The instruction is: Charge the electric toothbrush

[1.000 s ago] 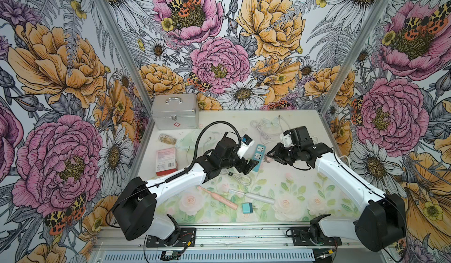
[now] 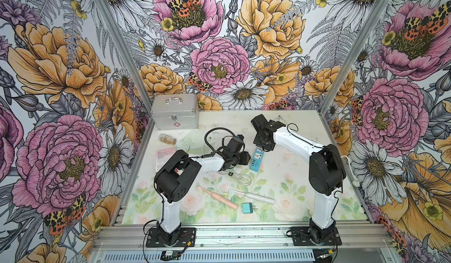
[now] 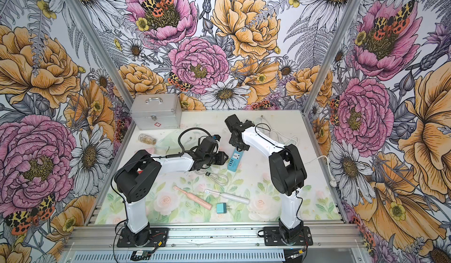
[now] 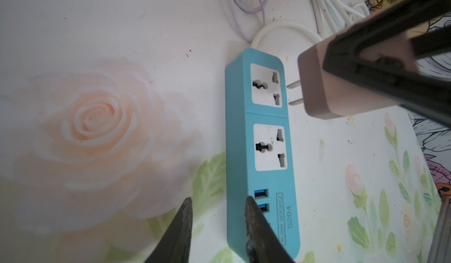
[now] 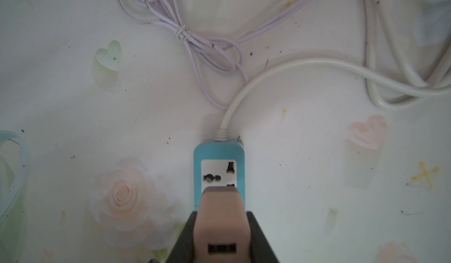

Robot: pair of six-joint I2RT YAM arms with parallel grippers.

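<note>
My right gripper [image 2: 264, 143] is shut on a pink charger plug; in the left wrist view its two prongs [image 4: 293, 93] hang beside the upper socket of the blue power strip [image 4: 263, 150]. My left gripper is part open over the strip's USB end, with nothing seen between its fingers. A pink toothbrush [image 2: 218, 197] and a white toothbrush [image 2: 253, 196] lie near the front, beside a teal adapter [image 2: 247, 208].
A metal case [image 2: 175, 112] stands at the back left, with a jar [image 2: 167, 139] and a pink box [image 2: 164, 155] in front. Coiled cables [image 5: 197, 42] lie behind the strip. The front right of the table is clear.
My right arm has swung up and inward, carrying the pink plug over the strip. The left arm has risen and pulled back slightly, its wrist turning.
</note>
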